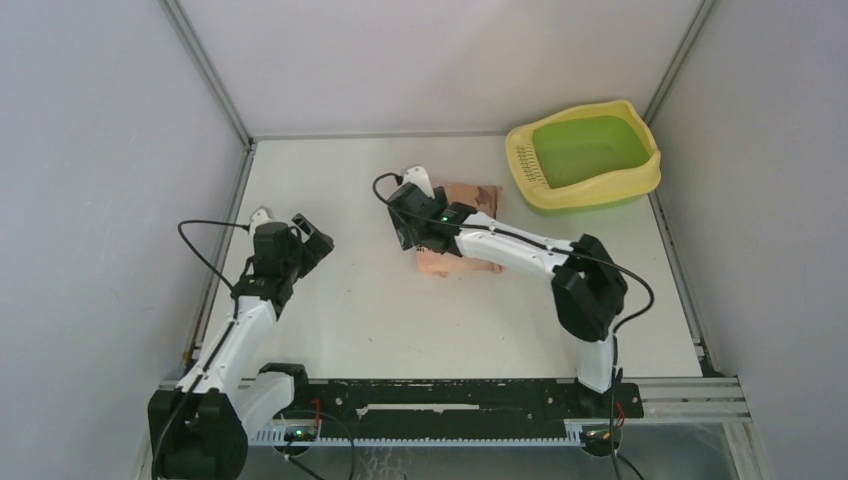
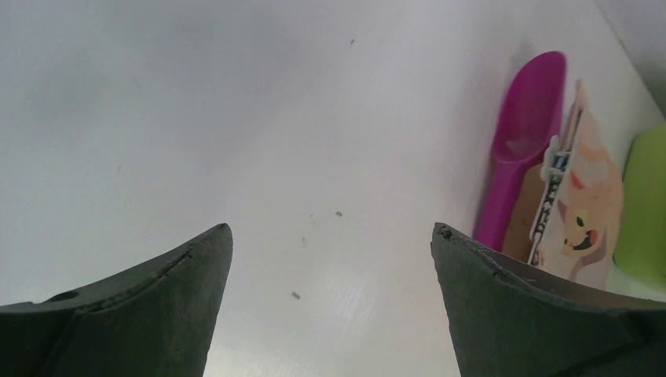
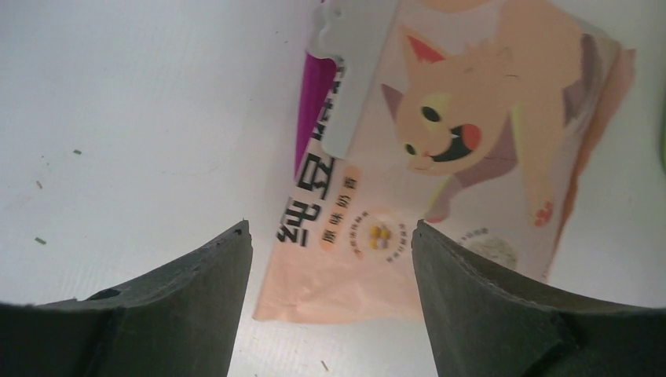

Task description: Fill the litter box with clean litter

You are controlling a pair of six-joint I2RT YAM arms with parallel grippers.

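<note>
A pinkish-orange litter bag (image 1: 455,266) with a cat print lies flat at mid-table. A magenta scoop lies along its left edge, partly hidden; a pale clip (image 3: 357,82) overlaps that edge in the right wrist view. At the back right stands the litter box (image 1: 523,165), yellow-rimmed, its green inside looking empty. My right gripper is above the bag's left side, fingers apart and nothing gripped. Well left of the bag, my left gripper stands open and empty over bare table.
The right arm (image 1: 515,245) reaches across the bag and hides part of it from above. Small dark specks (image 2: 296,295) dot the white table. Free room lies in the table's front middle and left; walls close off the back and sides.
</note>
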